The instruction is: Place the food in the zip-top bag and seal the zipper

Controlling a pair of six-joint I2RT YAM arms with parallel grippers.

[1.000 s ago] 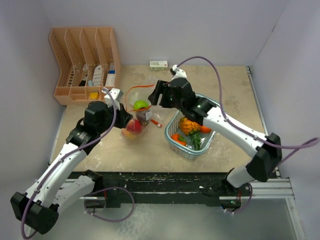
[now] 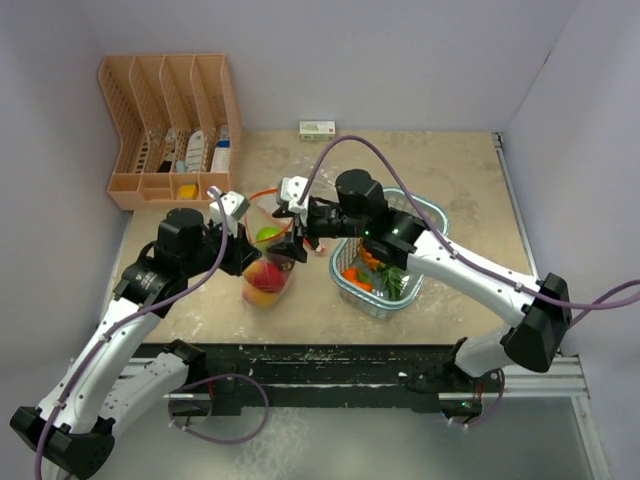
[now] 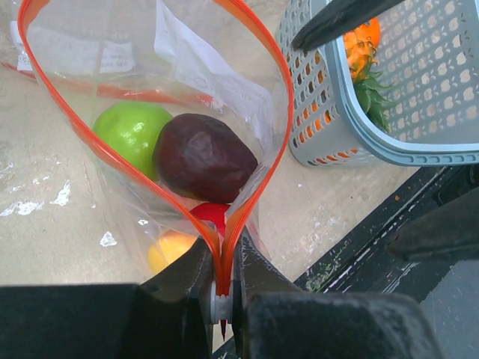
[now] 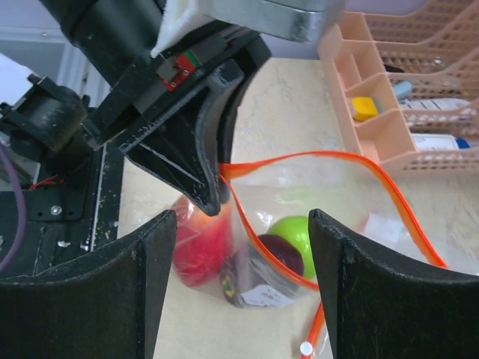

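The clear bag has an orange zip rim that gapes in a wide loop. Inside it lie a green fruit, a dark purple fruit and red-and-yellow fruit. My left gripper is shut on the pinched end of the orange rim. In the right wrist view, my right gripper is open, its fingers reaching over the near side of the bag's mouth, with the rim passing beyond them. Whether a finger touches the rim I cannot tell.
Just right of the bag stands a grey-blue basket with orange and leafy toy produce. An orange rack fills the back left, and a small white box sits by the back wall. The front table is clear.
My right gripper has come left and down from beyond the bag to its mouth. The left gripper has moved slightly toward the front, keeping the bag's corner.
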